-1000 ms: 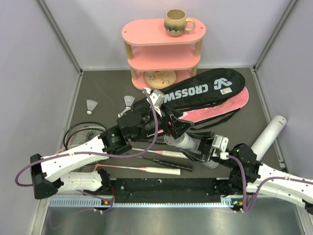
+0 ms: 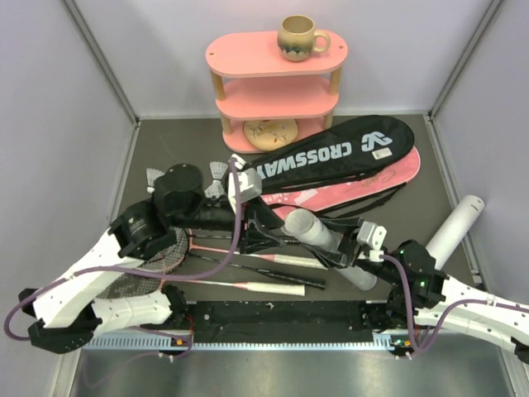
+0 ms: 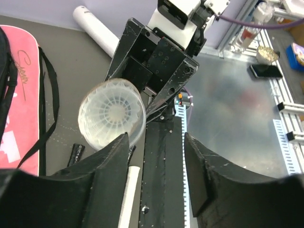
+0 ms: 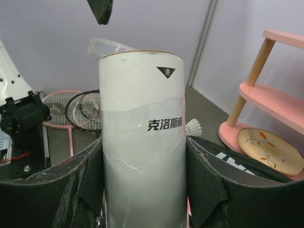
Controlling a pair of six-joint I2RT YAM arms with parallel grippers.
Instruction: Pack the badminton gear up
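My right gripper is shut around a white tube (image 4: pixel 142 137) with Chinese lettering, tilted in the top view with its upper end toward my left gripper. That end (image 3: pixel 113 114) faces the left wrist view and shows a pale, ribbed round pattern; a clear rim sticks out past its edge. My left gripper stands part open close by, with nothing between its fingers. Two shuttlecocks (image 2: pixel 216 176) lie on the mat, the left one partly covered by the left arm. Rackets with white grips (image 2: pixel 273 289) and black grips lie below.
A black CROSSWAY bag (image 2: pixel 331 157) overlaps a pink bag (image 2: pixel 376 184) behind the grippers. Farther back stands a pink shelf (image 2: pixel 277 99) bearing a mug (image 2: pixel 299 38). Another white roll (image 2: pixel 456 231) rests at the right wall.
One second ago my left gripper was at the tube's upper end; it has since drawn back left. The tube leaned farther left about a second ago than it does now.
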